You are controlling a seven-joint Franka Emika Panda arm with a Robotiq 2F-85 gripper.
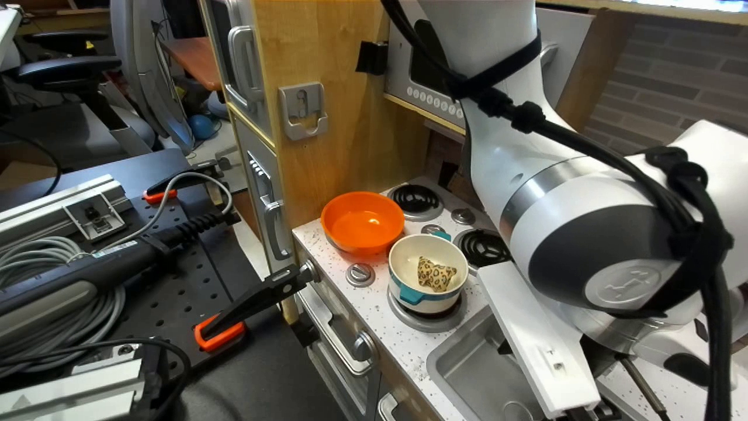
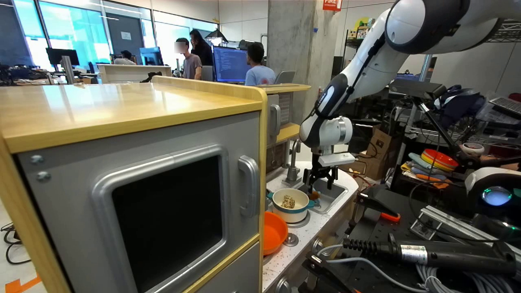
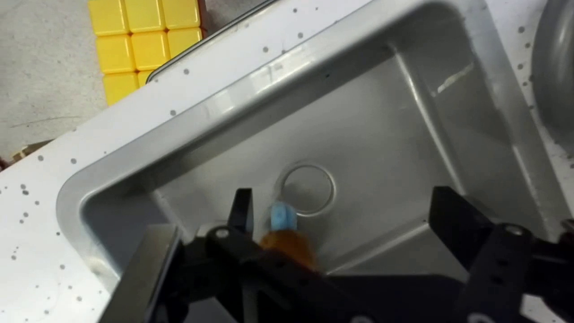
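Observation:
My gripper is open over the grey sink (image 3: 366, 140), its black fingers wide apart in the wrist view. An orange-brown object with a light blue end (image 3: 283, 216) lies in the sink, near the left finger and partly covered by the gripper; what it is I cannot tell. In exterior view 2 the gripper (image 2: 320, 180) points down above the sink, with the orange-brown object (image 2: 314, 195) close below. On the front burner stands a cream and teal pot (image 1: 408, 261), holding a leopard-print piece (image 1: 435, 274). Beside the pot is an orange bowl (image 1: 362, 223).
A tap (image 2: 293, 163) rises behind the sink. Past the counter's front edge, a yellow block of cubes (image 3: 148, 37) shows in the wrist view. Clamps (image 1: 256, 309) and cables fill the black bench opposite. The far half of the sink floor is bare.

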